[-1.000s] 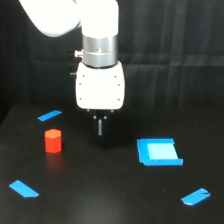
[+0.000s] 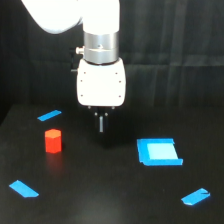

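Observation:
A red hexagonal block (image 2: 53,141) sits on the dark table at the left. On the right lies a white square (image 2: 162,151) bordered by blue tape (image 2: 146,152). My gripper (image 2: 101,124) hangs from the white hand near the top middle, between the block and the square and apart from both. Its fingers are dark against the dark background; only a small pale strip shows in the centre, so how the fingers stand is unclear. No object is visible at the fingertips.
Strips of blue tape mark the table: one behind the block, one at front left (image 2: 23,189), one at front right (image 2: 195,197). A black curtain (image 2: 170,60) hangs behind. The middle and front of the table are clear.
My gripper has shifted very slightly upward and to the right. The block and the taped square have stayed where they were.

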